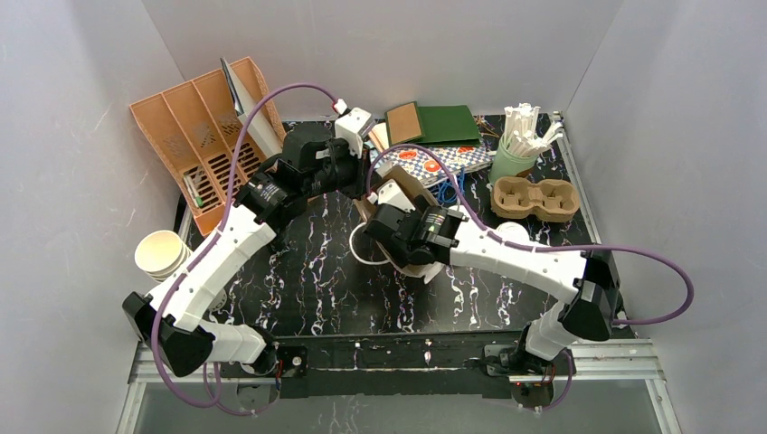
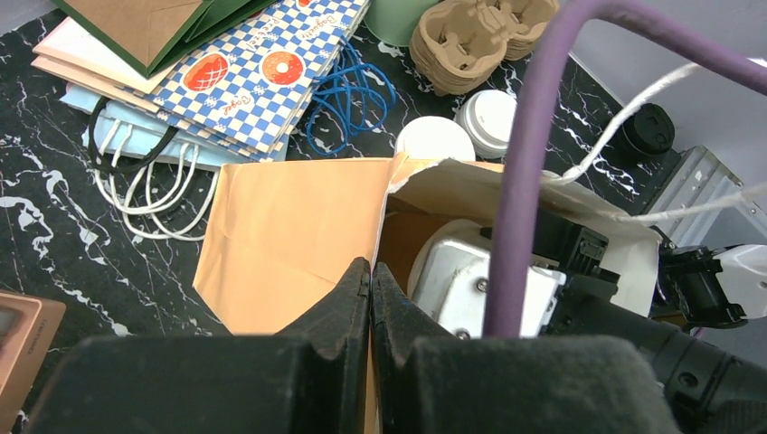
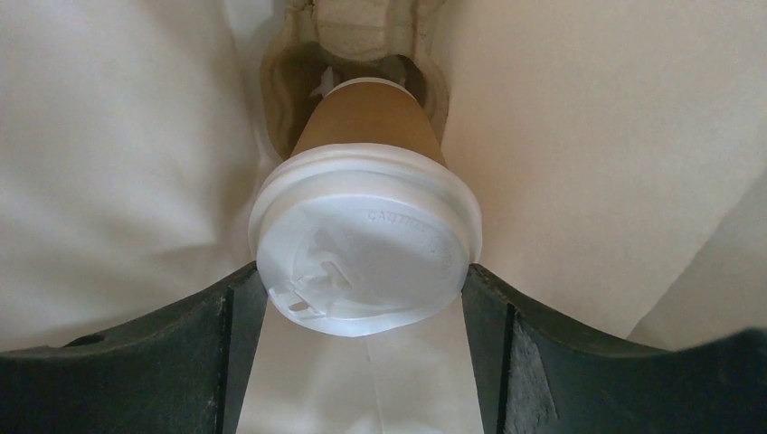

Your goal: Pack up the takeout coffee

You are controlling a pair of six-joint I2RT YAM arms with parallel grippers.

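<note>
A paper bag [image 1: 405,183] stands open at the table's middle, with a white handle. My left gripper is shut at the bag's top edge, the thin paper rim between its fingertips. My right gripper reaches down inside the bag, open around a white-lidded brown coffee cup [image 3: 362,253], fingertips at either side of the lid. The cup sits in a pulp cup carrier [image 3: 362,27] within the bag. In the top view, the right wrist hides most of the bag's inside.
Bags and napkins [image 1: 432,127], a straw holder [image 1: 511,163], spare carriers [image 1: 534,197] and white lids [image 2: 488,117] line the back and right. An orange rack [image 1: 172,136] and stacked cups [image 1: 158,253] stand left. The front middle is clear.
</note>
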